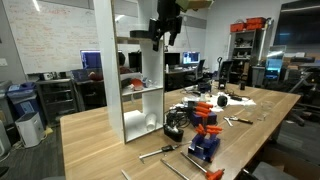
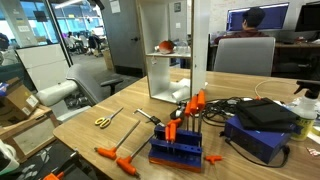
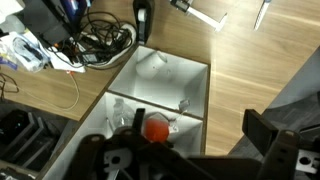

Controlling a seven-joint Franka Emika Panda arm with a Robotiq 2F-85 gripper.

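Note:
My gripper [image 1: 164,43] is open, high in front of the upper part of a tall white shelf [image 1: 130,112] with wooden edges. In the wrist view the black fingers [image 3: 258,126] stand wide apart, and nothing is between them. Looking down past them, I see the shelf's white compartments, with a red round item [image 3: 155,129] and a clear plastic bottle inside. A dark round item [image 1: 136,40] shows on the shelf's upper board. Exterior view 2 shows the red item [image 2: 166,46] on a lower board; the gripper is out of that view.
A blue rack [image 2: 176,151] of orange-handled tools stands on the wooden table, with loose tools such as yellow-handled scissors [image 2: 102,122] around it. Black cables and a dark blue box [image 2: 256,138] lie to its right. Bare tabletop [image 1: 86,140] shows left of the shelf.

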